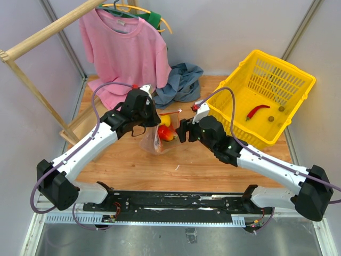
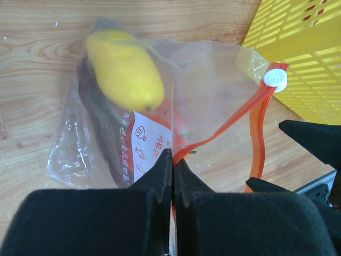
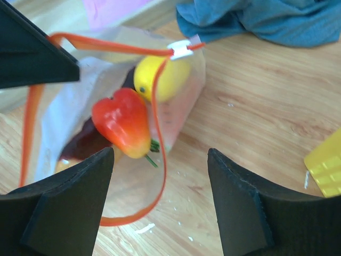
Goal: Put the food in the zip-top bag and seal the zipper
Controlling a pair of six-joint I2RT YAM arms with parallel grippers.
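Note:
The clear zip top bag (image 2: 213, 74) has its orange-edged mouth spread open, a white slider (image 3: 180, 49) on the zipper. Inside lie a yellow food item (image 2: 125, 69), a red pepper (image 3: 123, 121) and a dark purple item (image 3: 88, 141). My left gripper is shut on the thin orange edge of the bag's mouth. At the right of the mouth, my right gripper stands open, the mouth's orange edge between its fingers. A red chili (image 1: 258, 111) lies in the yellow basket (image 1: 234, 92).
The basket also holds two small brown round items (image 1: 271, 119). Behind the bag sit a bunched blue cloth (image 1: 180, 82) and a pink shirt (image 1: 125, 53) hanging on a wooden rack (image 1: 53, 33). Bare wooden table (image 1: 213, 173) lies in front.

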